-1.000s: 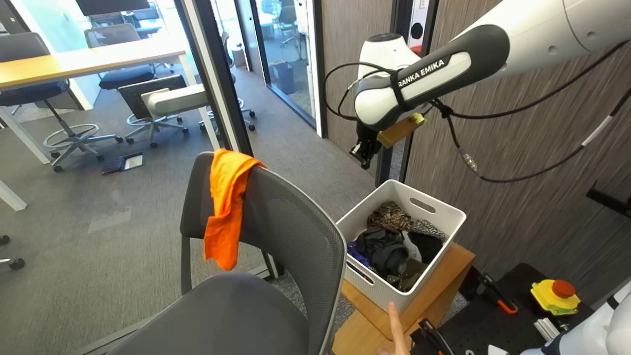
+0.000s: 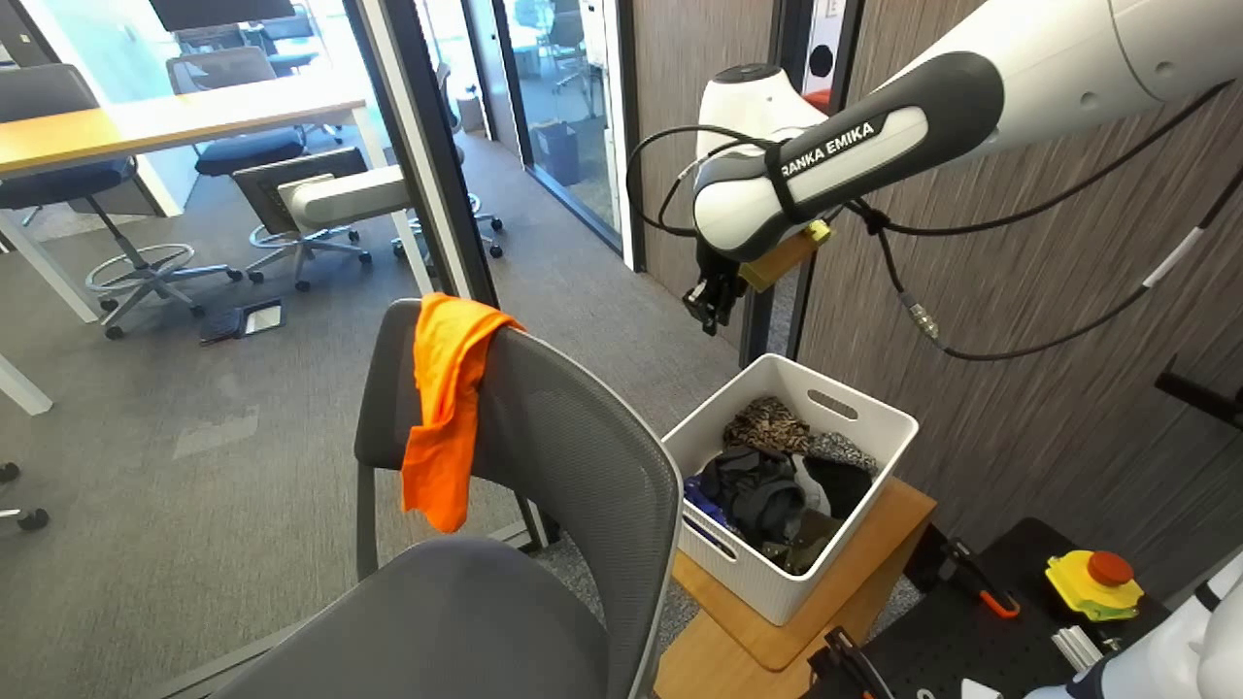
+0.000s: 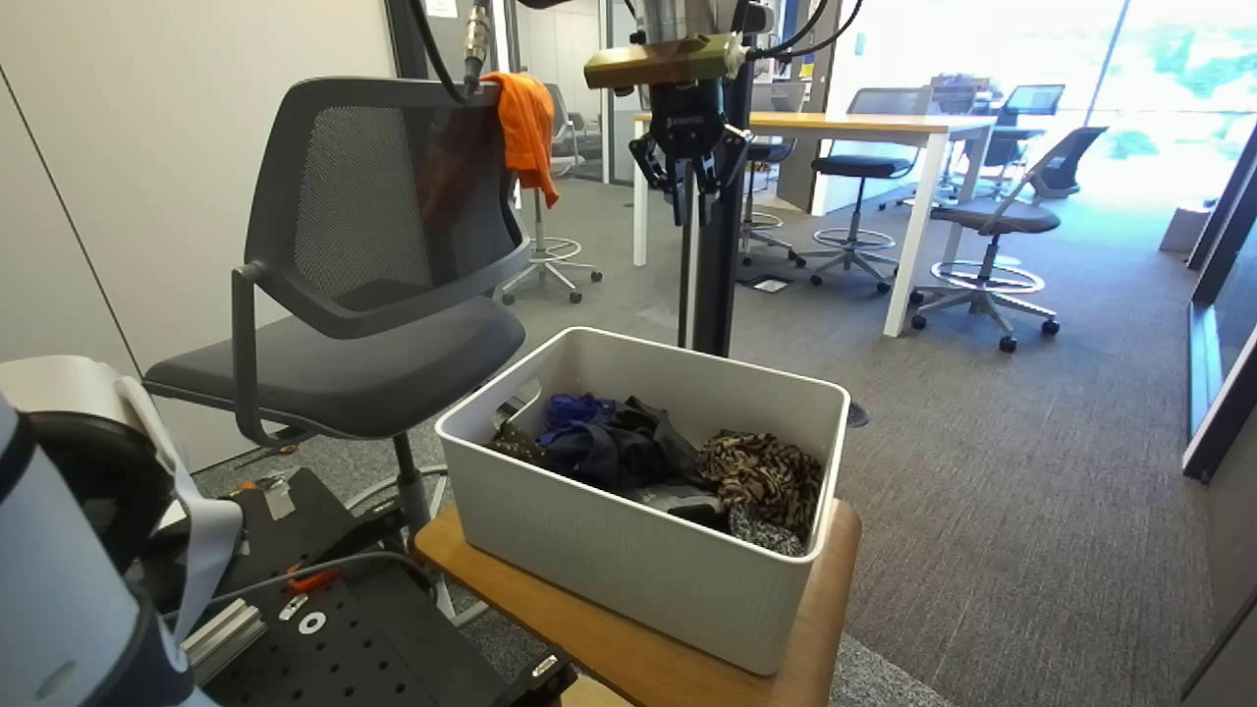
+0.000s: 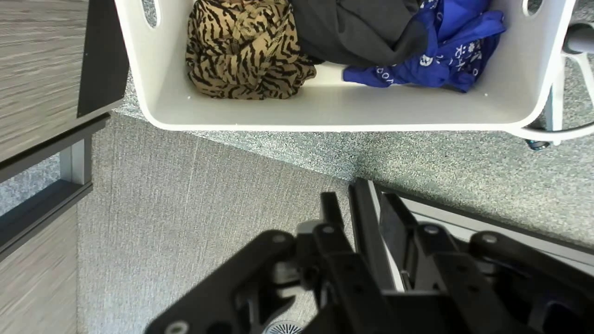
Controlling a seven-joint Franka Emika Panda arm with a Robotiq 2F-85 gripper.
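An orange cloth (image 2: 449,396) hangs over the backrest of a dark grey chair (image 2: 559,419); exterior view 2 shows the same cloth (image 3: 526,130) at the backrest's upper corner. A white basket (image 3: 625,560) holds crumpled clothes: a tiger-patterned piece (image 4: 245,53), a black piece (image 4: 362,30) and a blue printed piece (image 4: 445,50). Beyond and above the basket, my gripper (image 3: 692,212) points down, open and empty. From the wrist, the gripper appears past the basket's edge over the floor, nothing between its fingers. The cloth lies outside the wrist view.
The basket stands on a wooden stool (image 2: 862,571). Close to the robot base is a black perforated plate with tools and a red-and-yellow emergency stop (image 2: 1095,582). A dark post (image 3: 713,283) rises behind the basket, and a wood-panelled wall (image 2: 991,303) flanks the arm.
My arm's end has shifted slightly left in exterior view 1. A person's hand that was near the stool is gone. Cloth and basket have stayed put.
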